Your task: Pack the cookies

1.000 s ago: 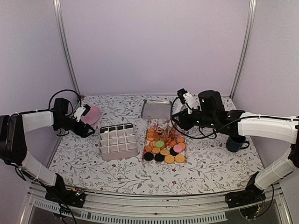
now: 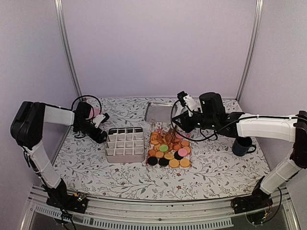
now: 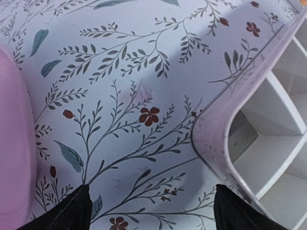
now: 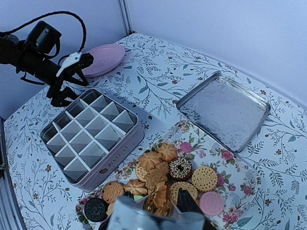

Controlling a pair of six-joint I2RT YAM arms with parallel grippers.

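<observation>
A pink divided tin (image 2: 125,158) with empty-looking compartments stands left of centre. My left gripper is low at its left side, open, one finger against or very near the tin's rounded corner (image 3: 211,139). Cookies of several kinds (image 4: 204,178) lie on a floral tray (image 4: 237,182) to the tin's right. My right gripper is down over the cookies, its fingers partly hidden behind the pale thing they hold, with star-shaped cookies (image 4: 160,194) behind them.
A pink plate (image 4: 108,55) lies behind my left gripper. An empty metal tray (image 4: 223,112) is at the back, a dark mug (image 2: 242,146) at the right. The front of the table is clear.
My left gripper has moved right toward the tin, and the tin sits slightly further right than before. My right gripper has shifted slightly over the cookies.
</observation>
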